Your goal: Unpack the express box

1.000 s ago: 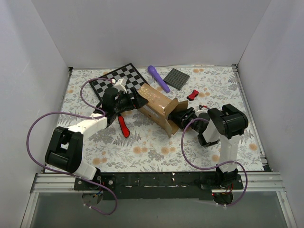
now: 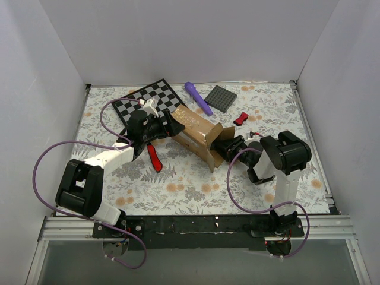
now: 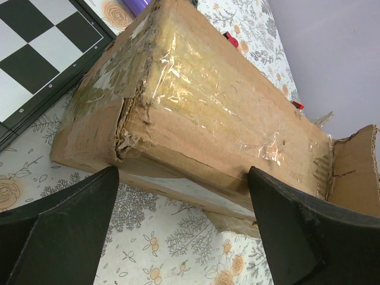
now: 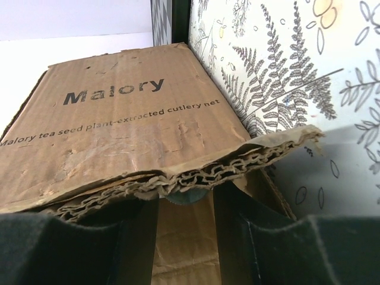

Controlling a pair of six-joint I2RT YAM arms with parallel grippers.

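Observation:
The brown cardboard express box [image 2: 199,126] lies slanted mid-table, its flapped end toward the right arm. At its far-left end stands my left gripper [image 2: 176,126], open; in the left wrist view its fingers [image 3: 74,217] spread in front of the worn, taped box corner. My right gripper is at the flapped end, fingers apart by a narrow gap beneath a torn flap edge [image 4: 237,163]. A small grey-green thing [image 4: 189,196] shows between those fingertips; contact with the pads is hidden. The box's printed face [image 4: 119,113] reads "Malory".
Behind the box lie a checkered board [image 2: 148,101], a purple stick-like object [image 2: 198,98] and a dark grey square mat [image 2: 220,98]. A red object [image 2: 155,158] rests by the left arm, another red piece [image 2: 241,119] beyond the flaps. The front middle of the table is clear.

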